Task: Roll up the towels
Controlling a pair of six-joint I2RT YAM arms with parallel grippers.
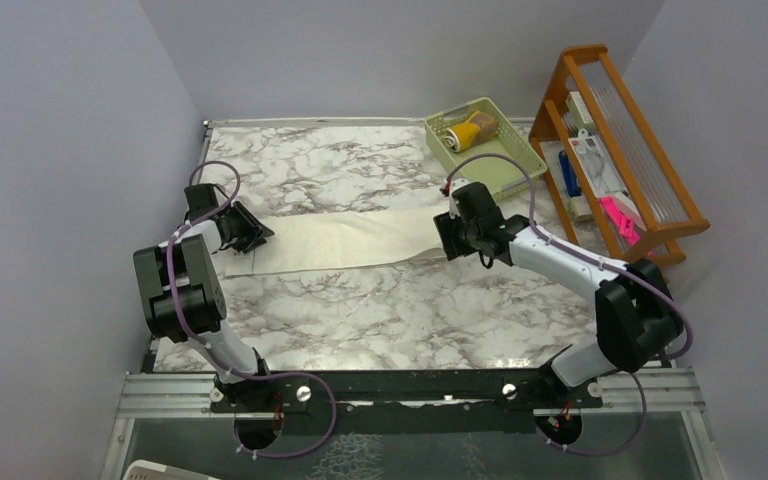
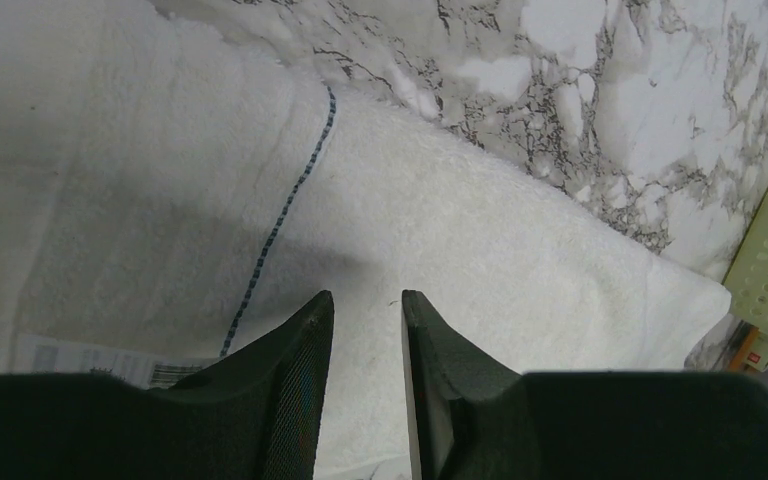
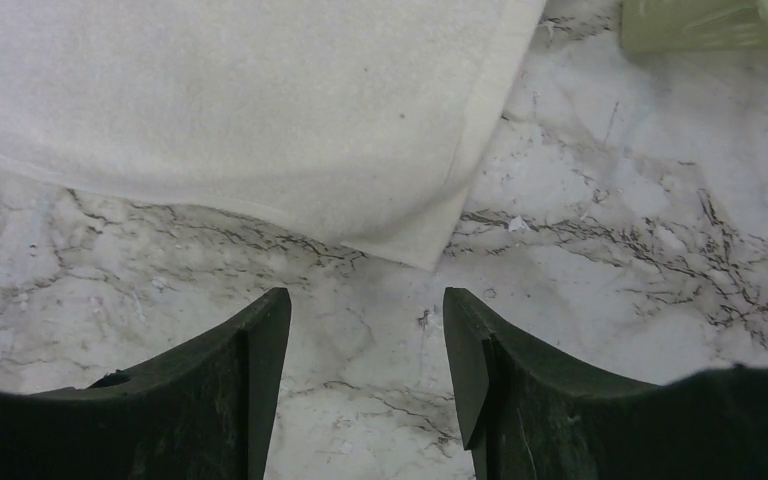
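Note:
A long cream towel [image 1: 345,238] lies spread flat across the middle of the marble table. My left gripper hangs over its left end, where a dark stitched line [image 2: 275,230] and a printed label [image 2: 110,360] show in the left wrist view; the fingers are part open, nothing visible between them. My right gripper is open above the towel's right end; in the right wrist view a towel corner [image 3: 410,250] lies just beyond the fingertips, with bare marble between them.
A green basket [image 1: 510,170] with yellow and brown items stands at back right, beside a wooden rack [image 1: 640,120] holding assorted items along the right side. The table [image 1: 370,315] is clear in front of and behind the towel.

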